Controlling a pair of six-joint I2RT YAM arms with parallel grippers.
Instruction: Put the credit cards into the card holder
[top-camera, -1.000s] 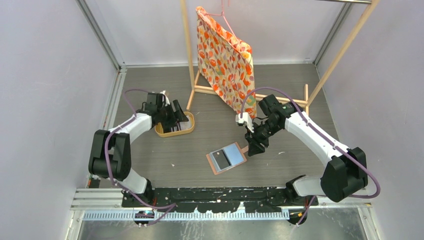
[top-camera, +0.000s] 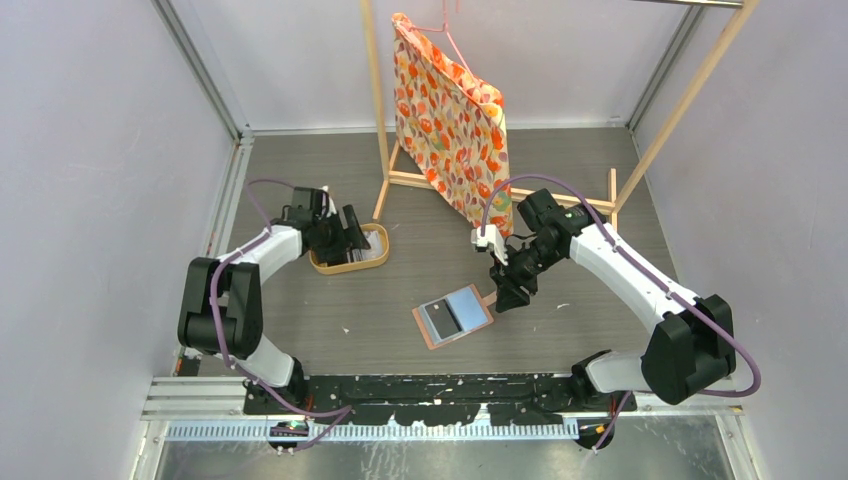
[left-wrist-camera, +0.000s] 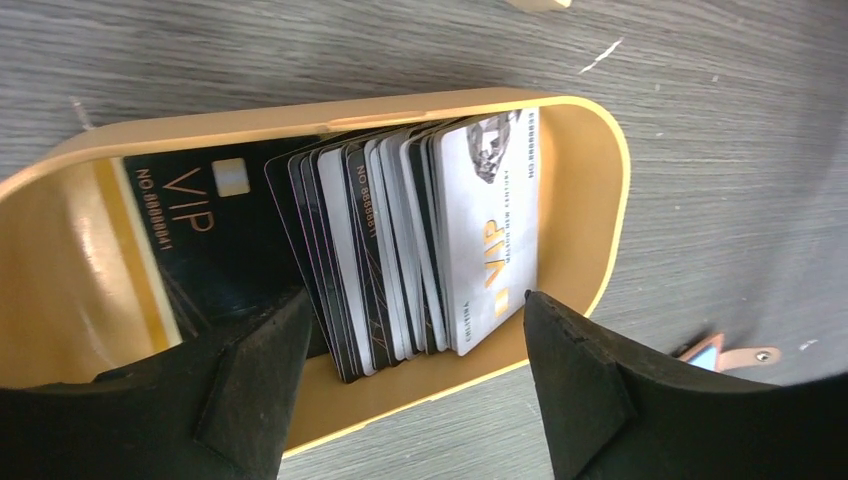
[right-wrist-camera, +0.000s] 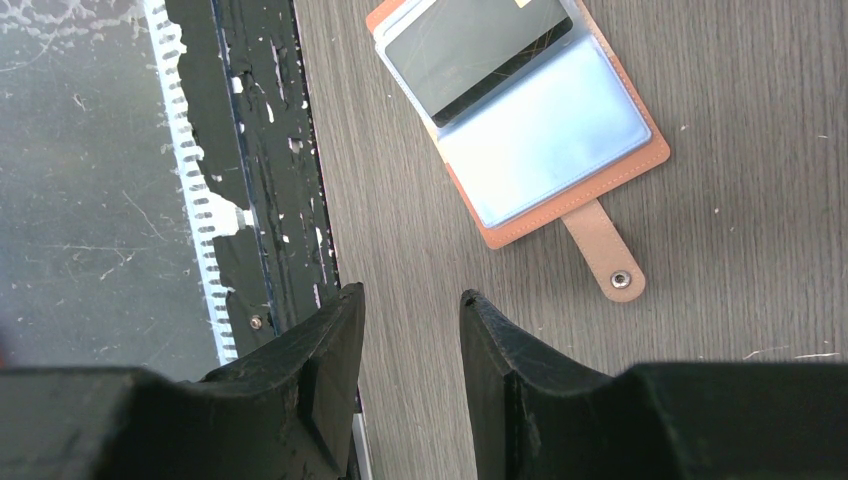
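Note:
A tan oval box (left-wrist-camera: 588, 200) holds a row of black and white cards (left-wrist-camera: 480, 220) and a black VIP card (left-wrist-camera: 220, 230) lying flat. My left gripper hangs open over this box, with nothing visible between its fingers. The card holder (right-wrist-camera: 545, 135) lies opened flat on the table, a leather-edged piece with clear and dark sleeves and a snap strap (right-wrist-camera: 598, 245). Above the table beside the holder, my right gripper is part open and empty.
An orange patterned cloth (top-camera: 450, 130) hangs from a wooden frame (top-camera: 680, 105) at the back. The table's middle between box and holder (top-camera: 400, 295) is clear. A dark rail (top-camera: 350, 390) runs along the front edge.
My left arm has shifted slightly over the box. The right arm and the card holder look unmoved.

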